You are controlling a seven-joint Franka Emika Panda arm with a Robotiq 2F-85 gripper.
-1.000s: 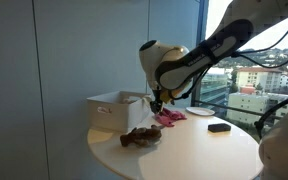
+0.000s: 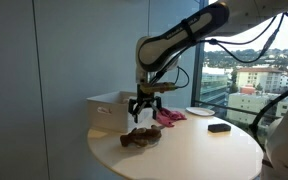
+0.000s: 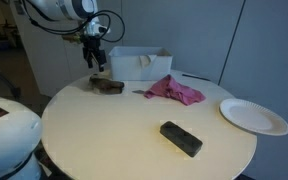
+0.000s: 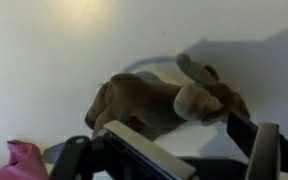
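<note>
A brown plush animal (image 4: 149, 103) with a paler muzzle lies on its side on the white table, seen from above in the wrist view. My gripper (image 2: 146, 111) hangs over it in exterior view 1, its fingers apart and nothing between them. In exterior view 2 the gripper (image 3: 92, 60) is above and slightly behind the plush (image 3: 107, 86), with a gap between. The fingers reach in from the bottom edge of the wrist view, where the plush lies mostly ahead of them.
Behind the plush stands a white box (image 3: 140, 66). A pink cloth (image 3: 176, 90), a black block (image 3: 181, 138) and a white plate (image 3: 254, 117) lie farther right. The table's front middle is clear.
The gripper has turned and moved left and down, from near the pink cloth to over the plush. The plush has not visibly moved.
</note>
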